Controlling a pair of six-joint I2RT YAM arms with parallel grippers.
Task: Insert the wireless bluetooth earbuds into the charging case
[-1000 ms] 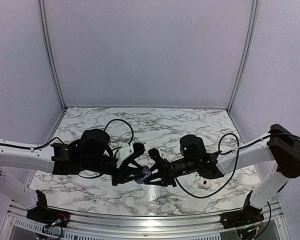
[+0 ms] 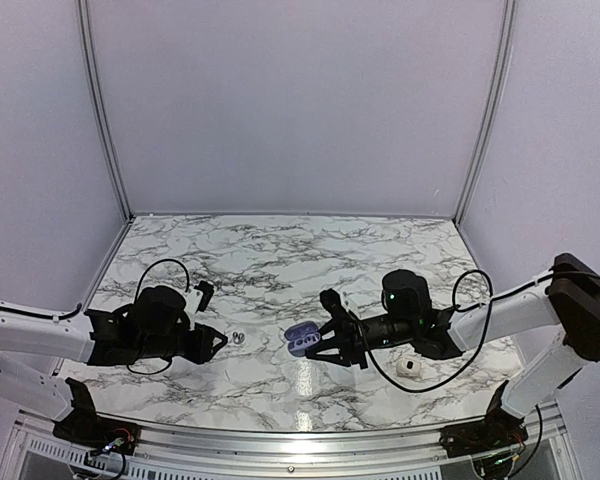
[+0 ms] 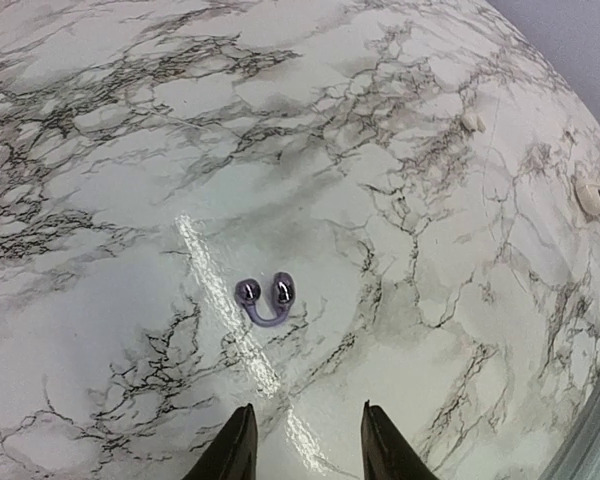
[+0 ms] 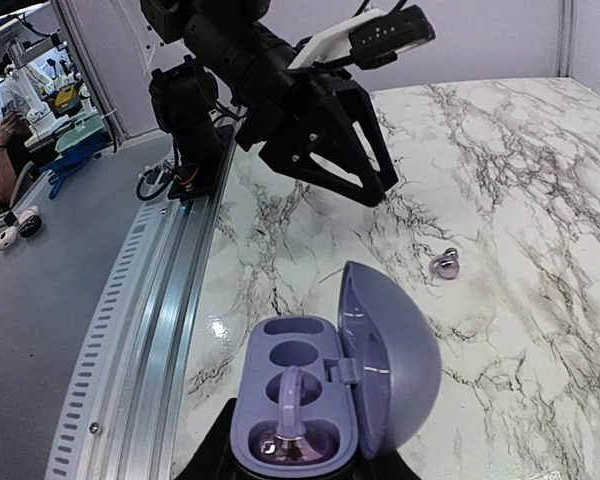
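Observation:
My right gripper (image 2: 325, 345) is shut on the purple charging case (image 2: 302, 338), held above the table with its lid open. In the right wrist view the case (image 4: 295, 350) shows an earbud (image 4: 291, 420) seated in its near compartment; other compartments look empty. My left gripper (image 2: 212, 345) is raised over the table, away from the case; in the left wrist view its fingers (image 3: 242, 440) stand apart with nothing between them. A single purple earbud, its two ends joined by a band, lies on the marble below it, also small in the top view (image 2: 238, 338).
A small white case (image 2: 408, 368) lies by my right arm, and a small white piece (image 3: 472, 122) is on the table in the left wrist view. The back of the marble table (image 2: 290, 250) is clear. A metal rail runs along the front edge.
My left gripper has pulled back leftward from the case, uncovering it and the earbud on the table. My right gripper, still holding the case, has shifted slightly right.

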